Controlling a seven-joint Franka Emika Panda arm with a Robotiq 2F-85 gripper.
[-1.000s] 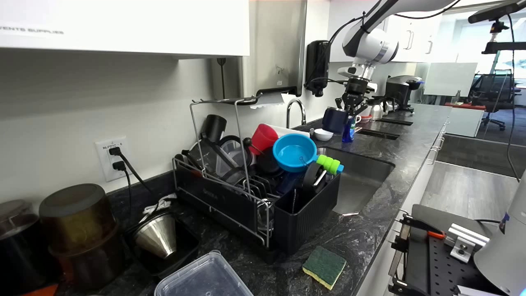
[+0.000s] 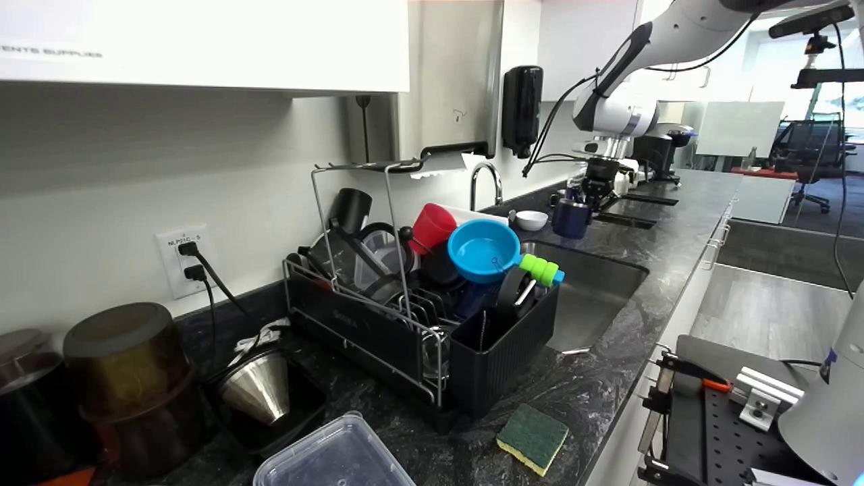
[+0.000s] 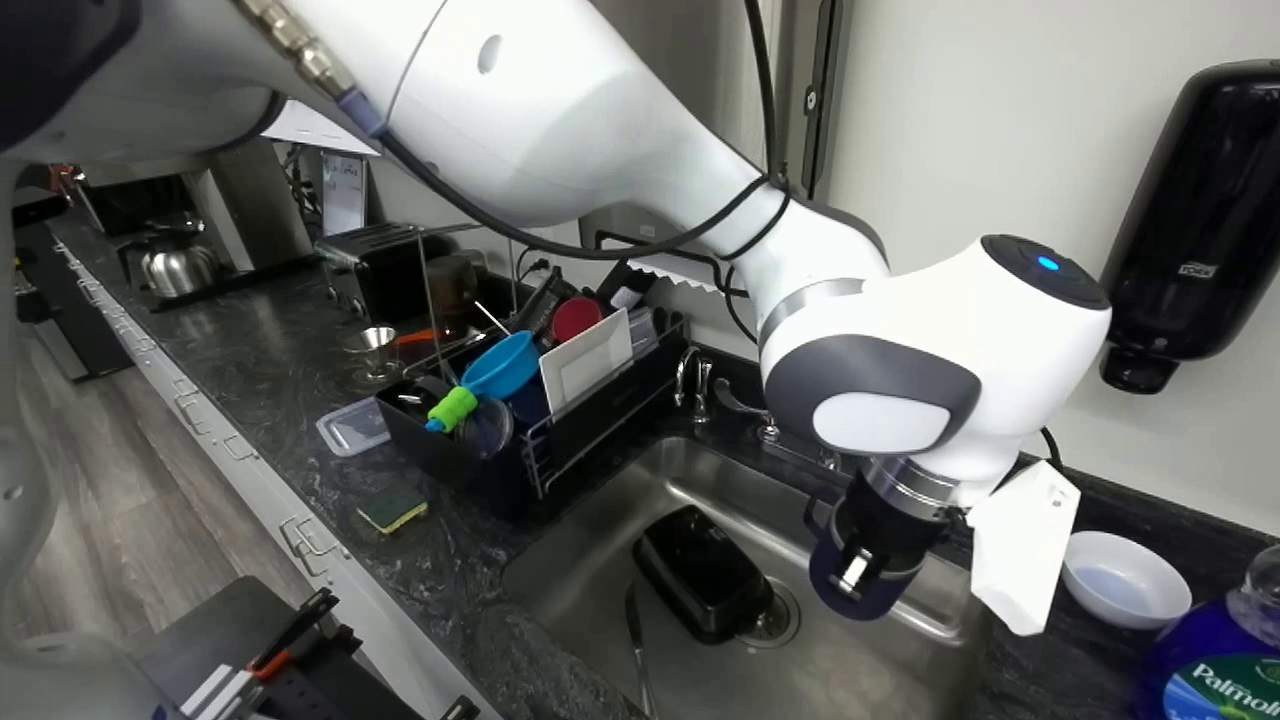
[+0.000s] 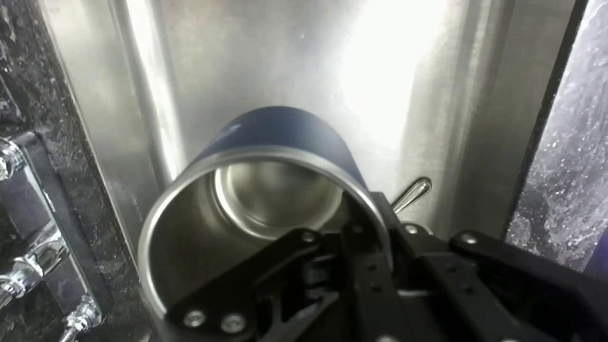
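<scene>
A dark blue mug (image 2: 572,220) with a bare steel inside hangs over the sink (image 3: 564,546), held by my gripper. In the wrist view its open mouth faces the camera, and the fingers are shut on the right part of the rim, one inside and one outside. Exterior view 2 has the mug (image 3: 854,606) roughly upright below the arm, partly covered by the gripper. A black dish (image 3: 702,570) lies in the sink near the drain, with a long-handled utensil (image 3: 638,642) beside it.
A full dish rack (image 2: 356,320) stands left of the sink. On the counter behind are a white bowl (image 3: 1125,576) and a blue soap bottle (image 3: 1226,660). The faucet (image 3: 693,378) rises at the back. A sponge (image 2: 532,437) lies near the counter's front edge.
In exterior view 1, my gripper and the mug have moved right and down. The mug now covers the spot where the soap bottle showed. The rack and counter items stay put.
</scene>
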